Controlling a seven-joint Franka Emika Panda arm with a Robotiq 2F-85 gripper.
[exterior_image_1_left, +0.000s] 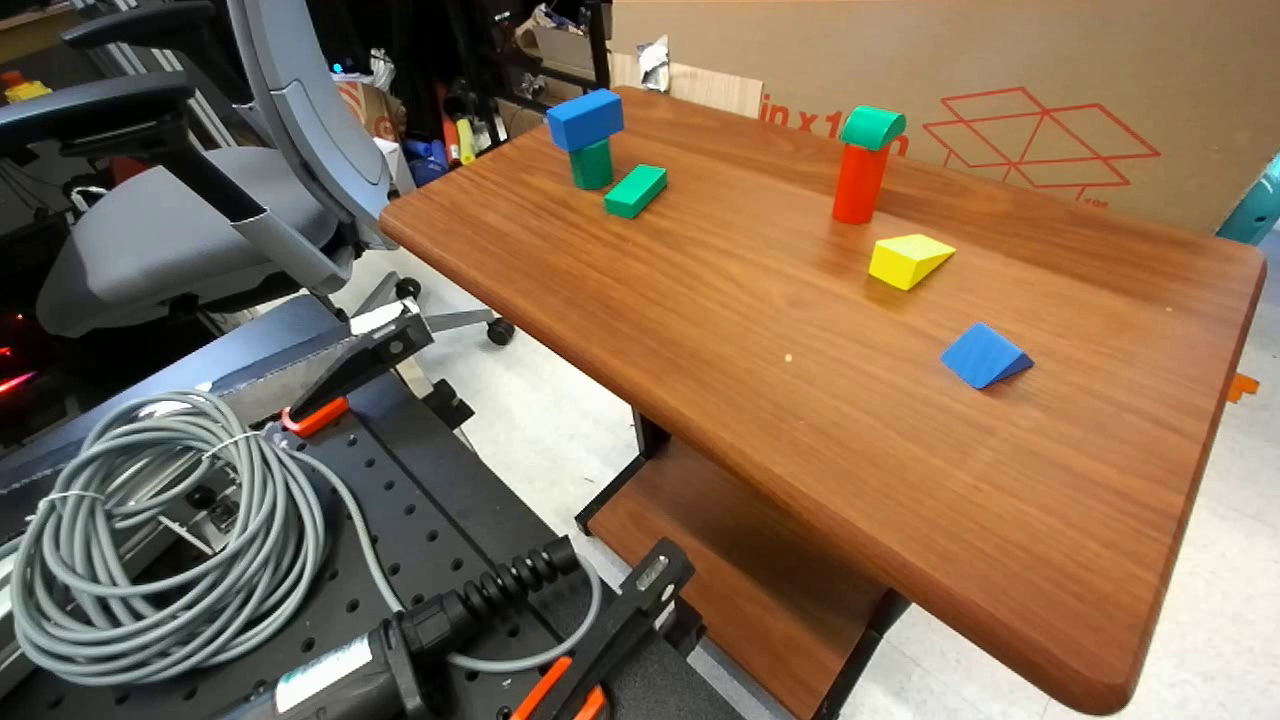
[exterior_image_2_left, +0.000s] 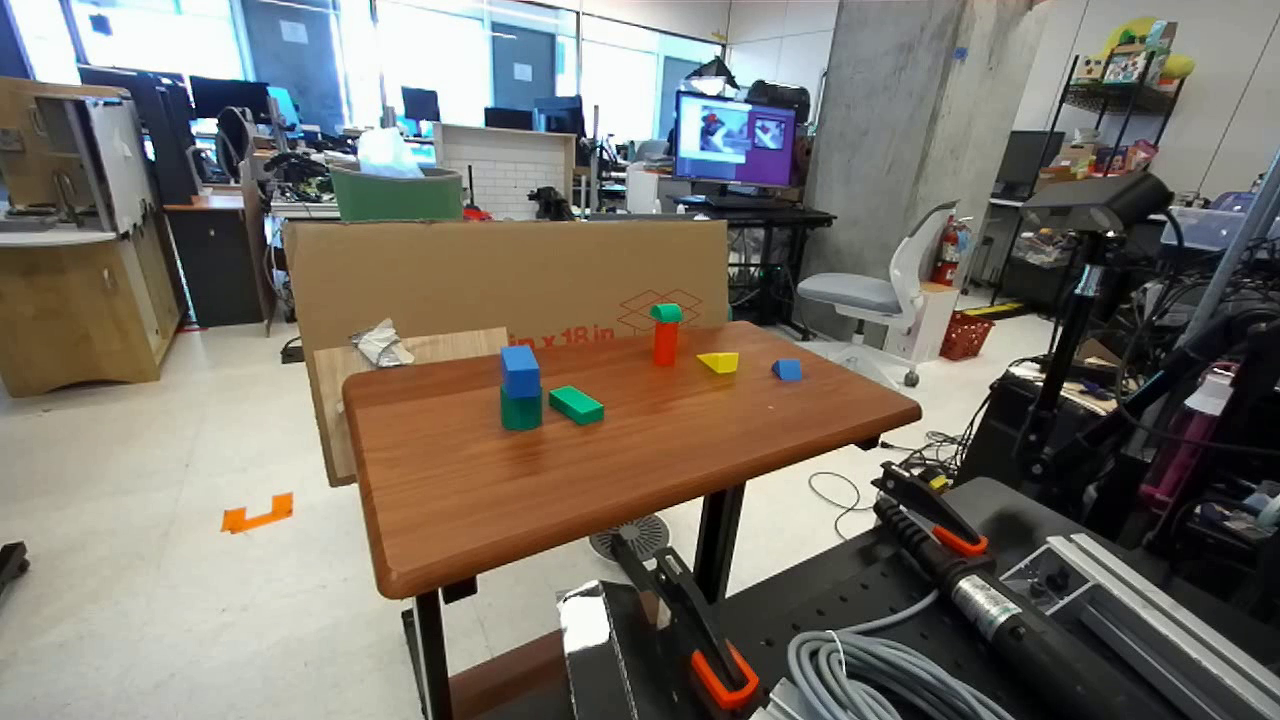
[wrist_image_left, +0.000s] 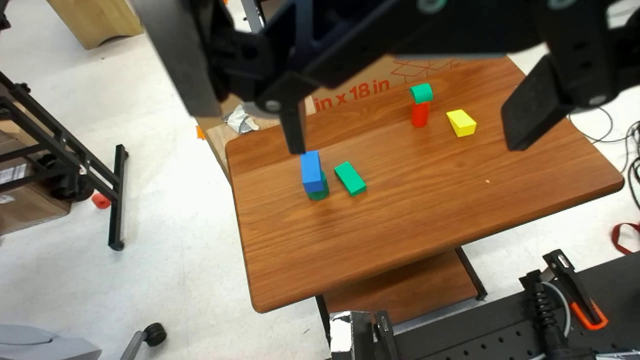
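My gripper hangs high above the table in the wrist view, its fingers wide apart and holding nothing. On the table's left part a blue block (exterior_image_1_left: 585, 119) rests on a green cylinder (exterior_image_1_left: 591, 166). Beside that stack lies a flat green block (exterior_image_1_left: 636, 191). Toward the back, a green half-round block (exterior_image_1_left: 872, 126) tops an upright red cylinder (exterior_image_1_left: 860, 185). A yellow wedge (exterior_image_1_left: 908, 260) lies in front of it, and a blue triangular block (exterior_image_1_left: 986, 356) lies farther right. In the wrist view the blue triangular block does not show, while both stacks do.
The brown tabletop (exterior_image_1_left: 720, 324) is bare through its middle and front. A cardboard sheet (exterior_image_2_left: 504, 276) stands along its back edge. In front, a black bench (exterior_image_1_left: 408, 504) carries a coiled grey cable (exterior_image_1_left: 282, 528) and clamps.
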